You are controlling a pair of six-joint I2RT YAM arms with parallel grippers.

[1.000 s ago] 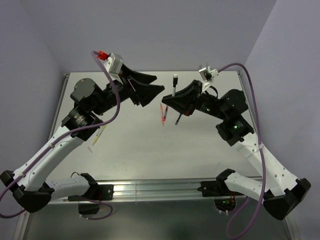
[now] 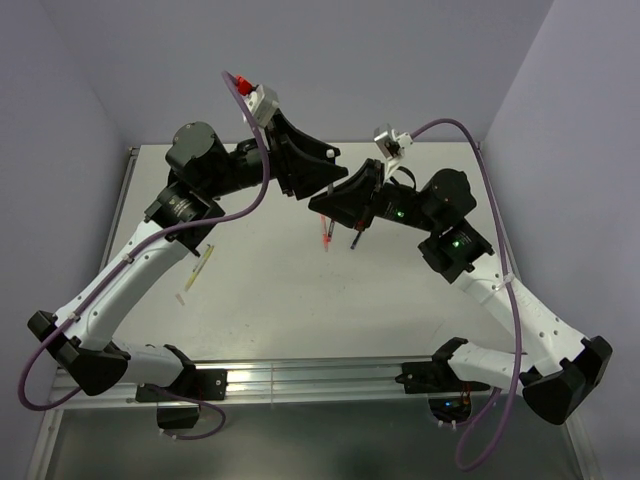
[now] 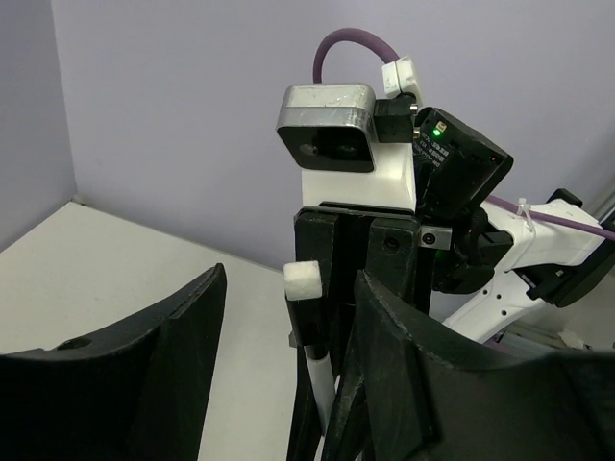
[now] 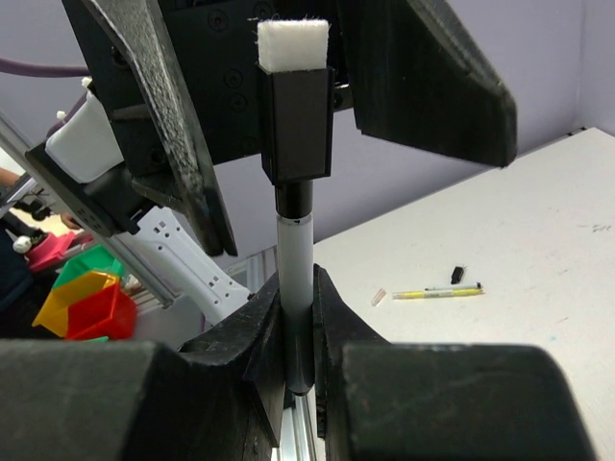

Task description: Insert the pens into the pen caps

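Observation:
My right gripper is shut on an upright white pen (image 4: 294,250) with a black top and a white eraser tip (image 4: 292,43). In the left wrist view the same pen (image 3: 319,384) stands between the fingers of my left gripper, which is part open around its top, apparently not closed on it. In the top view both grippers meet above the middle back of the table (image 2: 270,290). In front of them lie red and dark pens (image 2: 324,233); yellow pens (image 2: 197,267) lie at the left.
A small black cap (image 4: 457,275) lies by the yellow pen in the right wrist view. Coloured bins (image 4: 101,307) stand outside the table. Walls border the back and sides. The front half of the table is clear.
Both grippers have come together: my left one moved right and up in the top view, my right one moved left with the pen, whose top is now between the left fingers.

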